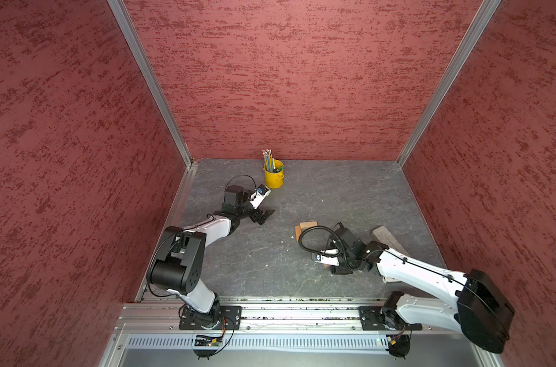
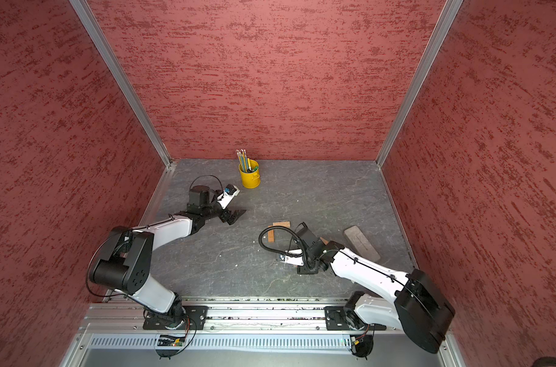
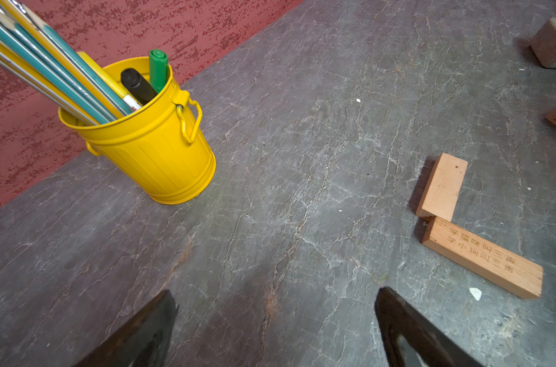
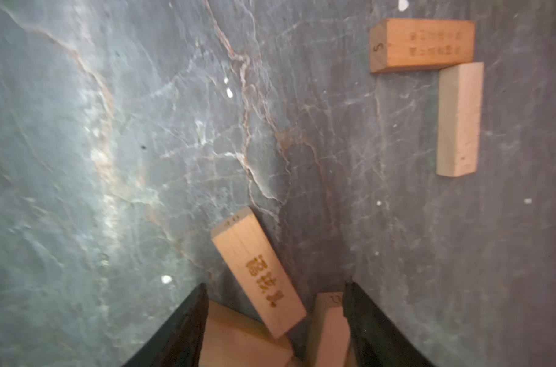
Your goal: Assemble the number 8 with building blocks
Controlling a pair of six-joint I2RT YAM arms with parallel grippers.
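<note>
Two wooden blocks meet at a corner in an L: a darker one [image 4: 421, 46] with printed characters and a paler one [image 4: 460, 119] at right angles to it. My right gripper is open over a loose group of blocks. Between its fingers lies a slanted block [image 4: 259, 272]; a larger wooden piece [image 4: 241, 336] and another block [image 4: 330, 336] sit close by, partly cut off by the view and the fingers. My left gripper hangs open above bare table, left of the L, nothing between its fingers.
A yellow bucket [image 1: 273, 178] of pencils and markers stands at the back, near the left gripper. A long grey eraser-like block [image 2: 361, 243] lies behind the right arm's forearm. The back right of the table is clear.
</note>
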